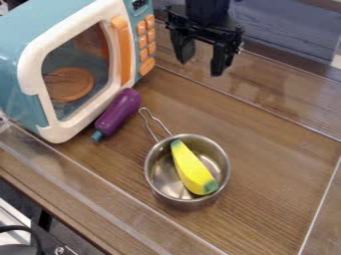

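The black gripper hangs at the top centre with its fingers apart and nothing between them, behind and above the other objects. A steel pot with a wire handle sits on the wooden counter, holding a yellow banana with a green tip. A purple eggplant lies to the upper left of the pot, beside a toy microwave.
The light-blue and white microwave with orange parts fills the upper left. The counter is clear to the right and behind the pot. The brown wooden counter runs to the back, with a dark grey area beyond it at the top right.
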